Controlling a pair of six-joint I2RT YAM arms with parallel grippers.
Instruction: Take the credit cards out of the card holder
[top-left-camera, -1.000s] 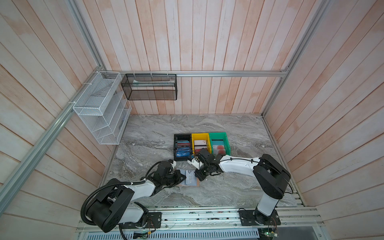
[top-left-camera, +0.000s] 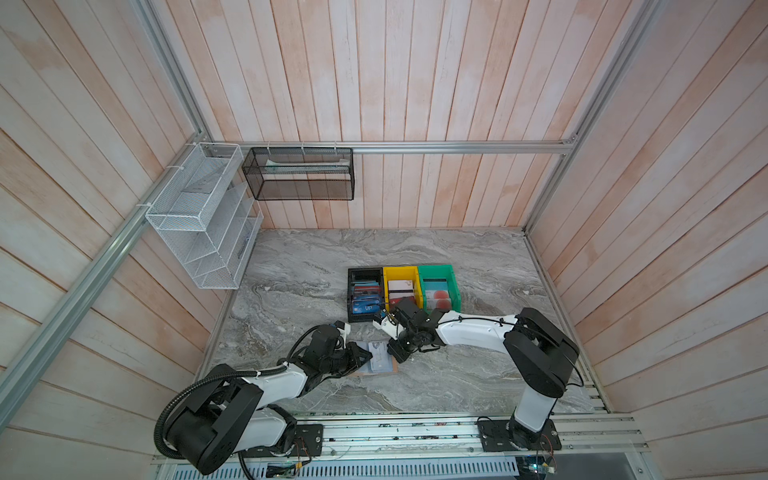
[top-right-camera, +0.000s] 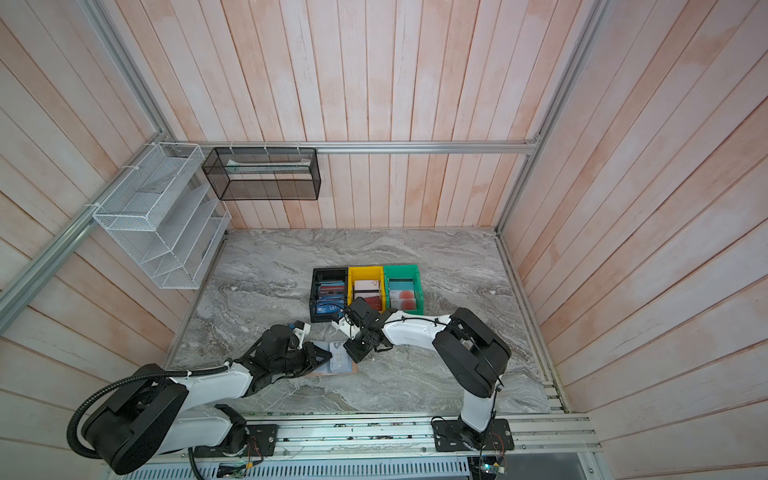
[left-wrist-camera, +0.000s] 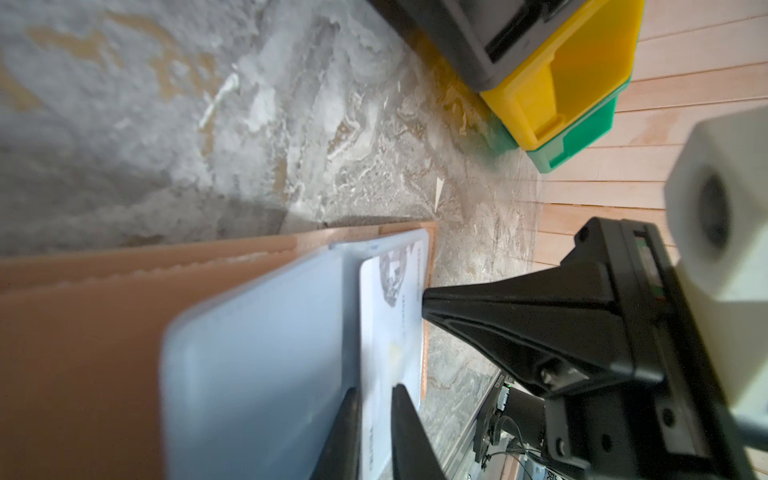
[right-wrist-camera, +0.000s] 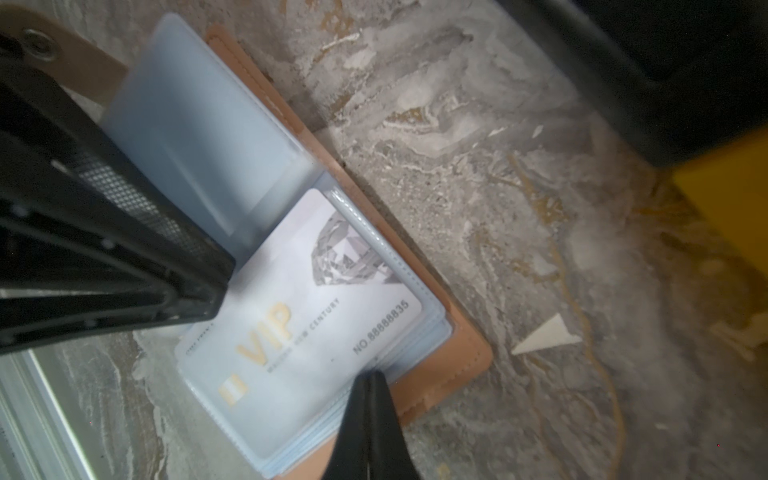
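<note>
The tan card holder (right-wrist-camera: 468, 352) lies open on the table with clear sleeves (right-wrist-camera: 200, 136). A white VIP card with a diamond picture (right-wrist-camera: 296, 304) sits on its right-hand sleeves. My left gripper is low at this card, its tips close together over the card's edge; in the right wrist view it reaches in from the upper left, shut. My right gripper is shut at the card's lower edge; whether anything thin is between its fingertips cannot be seen. In the left wrist view it points at the card from the right.
Just behind the holder stand three bins: black (top-left-camera: 351, 292) with blue and red cards, yellow (top-left-camera: 401, 272) and green (top-left-camera: 449, 288), also holding cards. Wire shelves (top-left-camera: 192, 216) hang on the left wall. The table is clear at the back and far right.
My left gripper and arm have shifted very slightly toward the front in the top left view. The right arm is almost unchanged.
</note>
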